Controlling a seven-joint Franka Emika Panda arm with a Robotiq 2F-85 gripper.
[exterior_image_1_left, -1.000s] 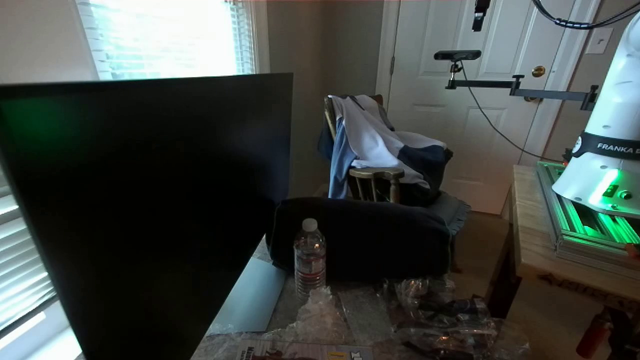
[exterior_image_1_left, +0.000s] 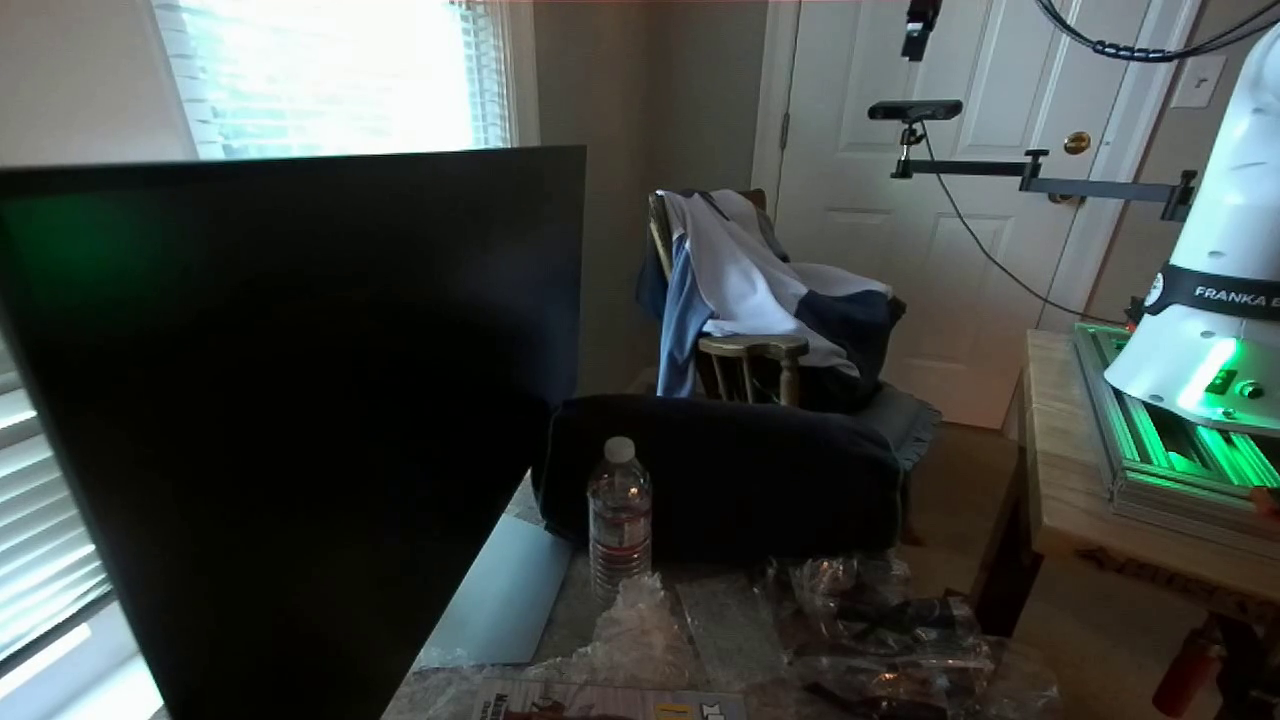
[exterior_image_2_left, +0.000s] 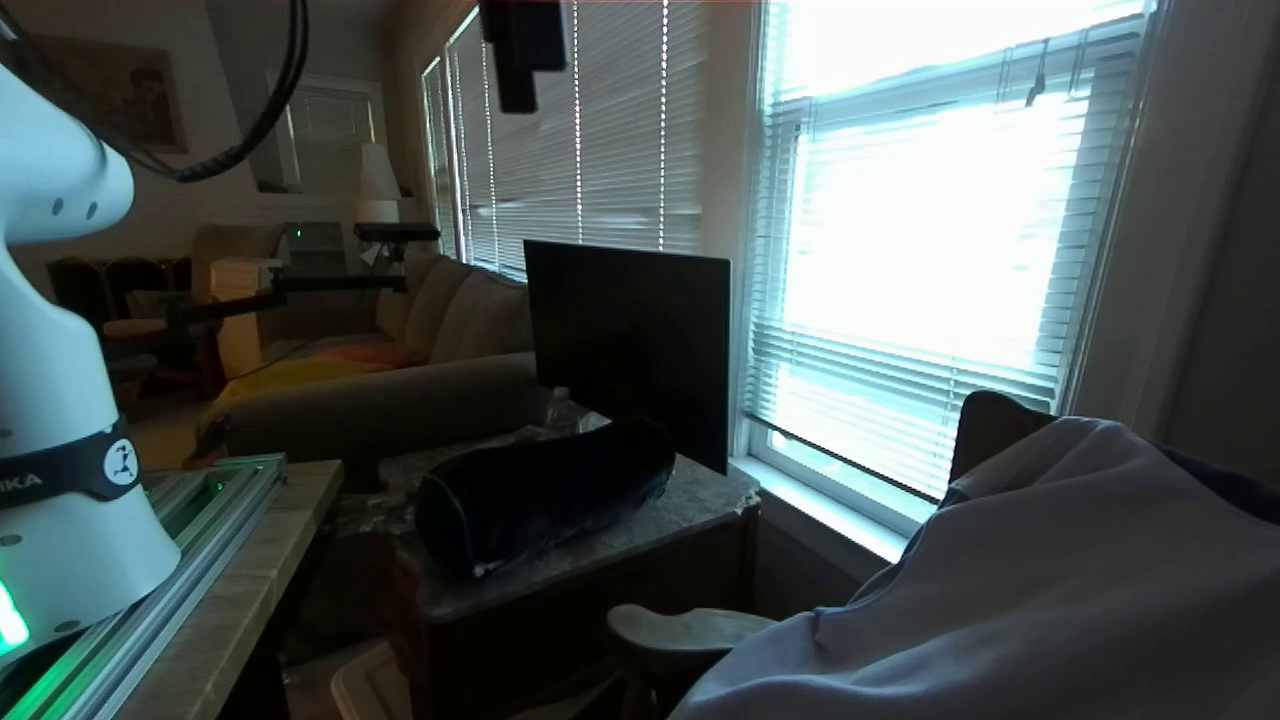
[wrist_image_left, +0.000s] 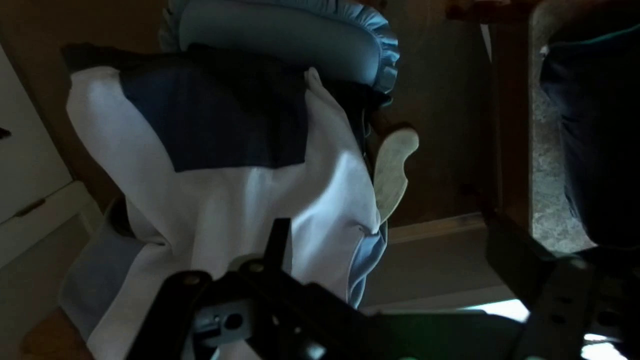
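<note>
My gripper is open, its two dark fingers wide apart at the bottom of the wrist view, with nothing held between them. Beyond it, a white, navy and light-blue garment (wrist_image_left: 240, 198) lies draped over a wooden chair (wrist_image_left: 393, 168). In exterior view 1 the same garment (exterior_image_1_left: 768, 270) hangs over the chair's back and arm, and only a dark piece of the gripper's end (exterior_image_1_left: 921, 30) dips in at the top edge. Exterior view 2 also catches just a dark gripper part (exterior_image_2_left: 522, 60) high up, well above the furniture.
A stone-topped table holds a large monitor (exterior_image_1_left: 300, 408), a dark rolled cushion (exterior_image_1_left: 732, 480), a water bottle (exterior_image_1_left: 620, 516), a flat pale panel (exterior_image_1_left: 498, 594) and clear plastic bags (exterior_image_1_left: 900, 624). A camera on a bracket (exterior_image_1_left: 915, 110) juts out beside the arm's wooden bench (exterior_image_1_left: 1056, 480).
In exterior view 1 the gripper's end has shifted a little to the left, and the cable at top right has moved slightly with it. The garment, chair and table items have stayed put.
</note>
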